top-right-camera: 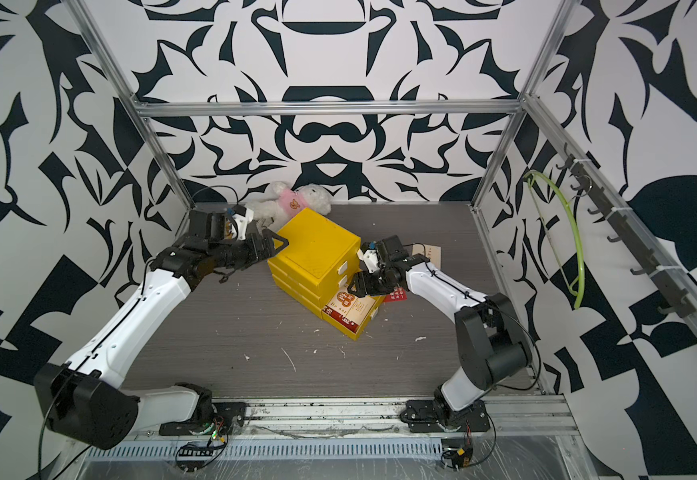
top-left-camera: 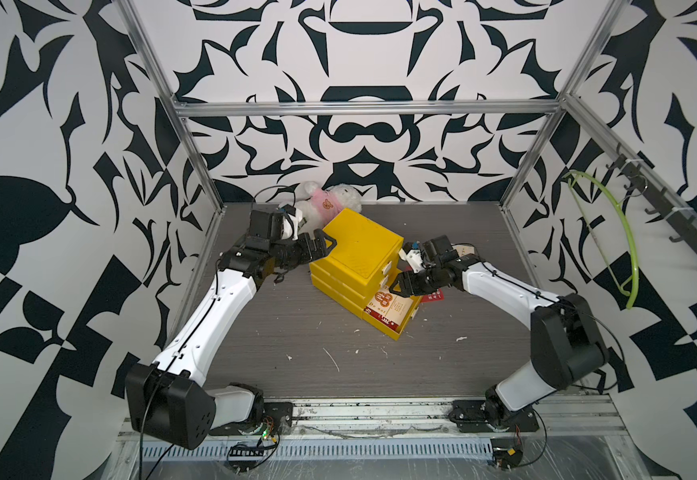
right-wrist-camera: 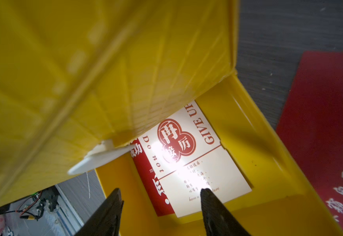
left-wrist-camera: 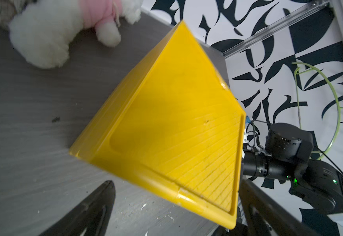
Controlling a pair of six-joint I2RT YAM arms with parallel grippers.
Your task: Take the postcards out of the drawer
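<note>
The yellow cabinet (top-left-camera: 358, 246) stands mid-table with its bottom drawer (right-wrist-camera: 273, 157) pulled out. Inside that drawer a cream-and-red postcard (right-wrist-camera: 202, 177) lies flat, its far part hidden under the cabinet. Above the drawer, my right gripper is open, its fingers (right-wrist-camera: 214, 214) apart and empty over the postcard's near side. My left gripper is open too, at the left of the cabinet's top, with nothing between its fingers. On the table right of the drawer lies a red postcard (right-wrist-camera: 328, 129), and a cream card (top-right-camera: 428, 254) lies farther back.
A white plush toy in pink (top-left-camera: 328, 204) sits behind the cabinet. A pale handle (right-wrist-camera: 100, 159) juts from a closed drawer above the open one. The table's front (top-left-camera: 316, 372) is clear apart from small scraps.
</note>
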